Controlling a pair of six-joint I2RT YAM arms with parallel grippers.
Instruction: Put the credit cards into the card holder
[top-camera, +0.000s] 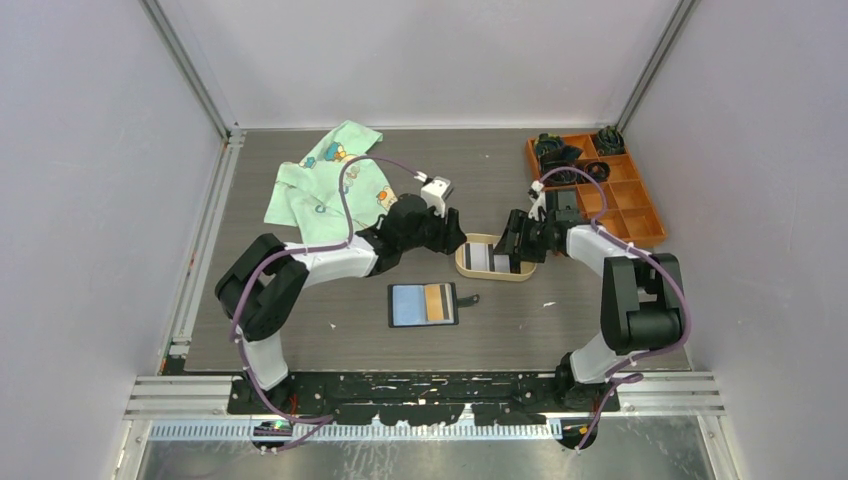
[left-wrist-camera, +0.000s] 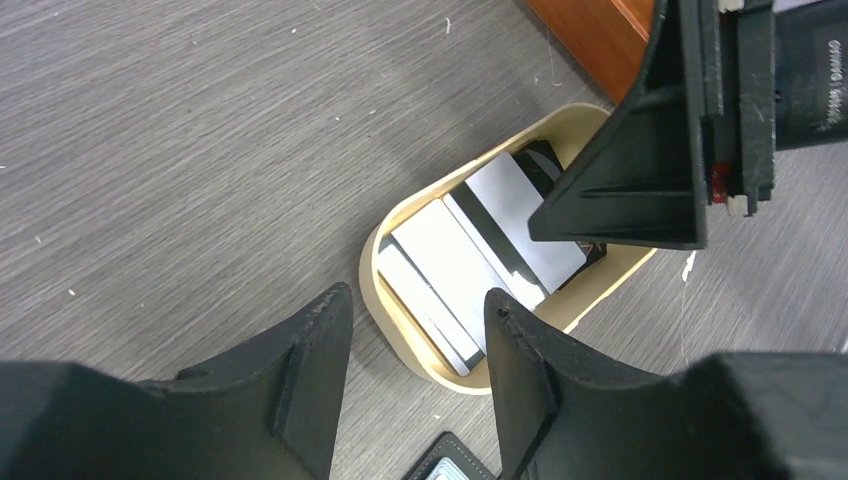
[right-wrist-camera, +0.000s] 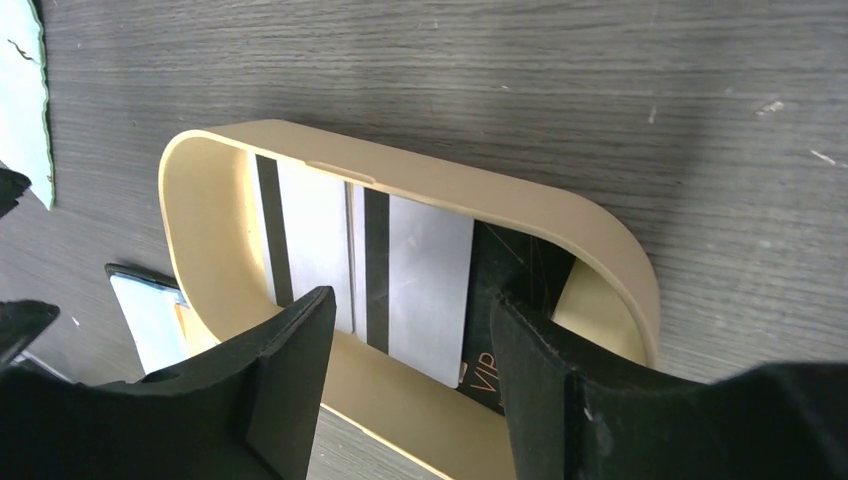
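A beige oval tray (left-wrist-camera: 372, 290) holds several white and black cards (right-wrist-camera: 428, 290). My right gripper hangs low over the tray's right part, fingers apart either side of a white card and the black VIP card's edge; I cannot tell that it grips anything. My left gripper is open above the tray's left end, nothing seen between its fingers. The card holder (top-camera: 408, 305), a dark case with blue and tan inside, lies open in front of the tray.
An orange compartment box (top-camera: 630, 210) with dark items stands at the back right. A mint cloth (top-camera: 300, 190) lies at the left. The table's front middle around the holder is clear.
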